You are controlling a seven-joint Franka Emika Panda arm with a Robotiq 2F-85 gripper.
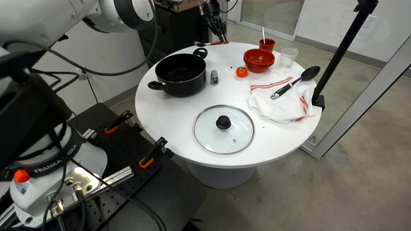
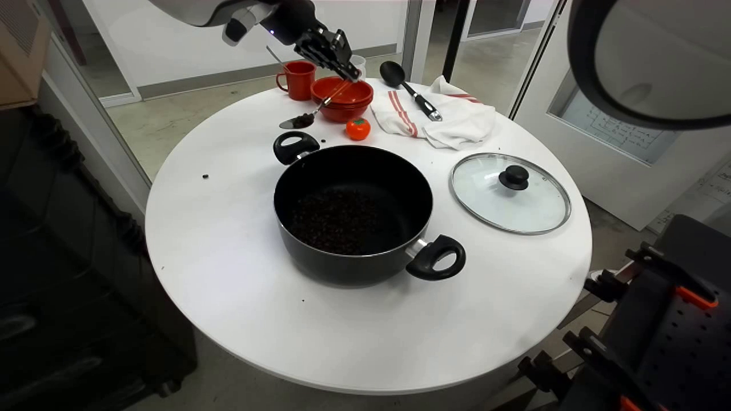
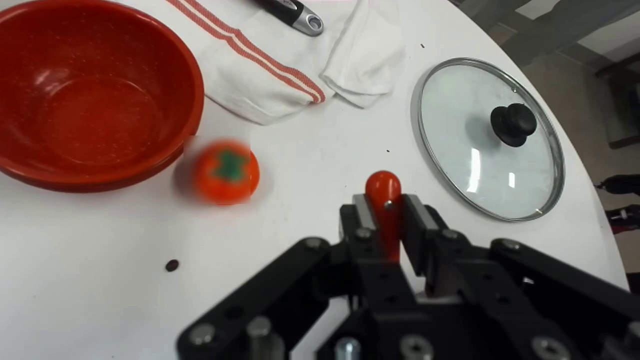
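Note:
Held level-ish above the far side of the table is a small trowel (image 2: 322, 105) with a red-orange handle, dark bits heaped on its blade. My gripper is shut on that red handle (image 3: 383, 186), whose rounded end pokes out past the fingers in the wrist view. Seen from exterior view 1, the gripper (image 1: 223, 40) hangs beyond the black pot (image 1: 185, 82), with the trowel's blade pointing left. Many dark bean-like pieces (image 2: 336, 219) cover part of the pot's floor. In the wrist view the blade is hidden.
Red bowls (image 1: 258, 61), a tomato (image 1: 241, 72), a red mug (image 2: 300, 80) and a clear cup (image 1: 288, 57) stand at the back. A glass lid (image 1: 210, 131), a grey-capped shaker (image 1: 214, 78) and a towel (image 1: 269, 104) bearing a black spoon (image 1: 283, 90) lie nearer.

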